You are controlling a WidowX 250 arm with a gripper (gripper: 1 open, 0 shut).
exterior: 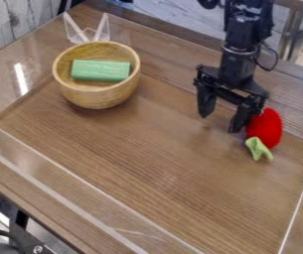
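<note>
My black gripper hangs at the upper right, open, its dark fingers low over the table. At its right finger sits a red object with a light green part, likely a toy vegetable; the finger appears to touch or partly overlap it. Whether anything lies between the fingers is hard to tell.
A round wooden bowl with a green block in it stands at the upper left. The wooden table is bare in the middle and front.
</note>
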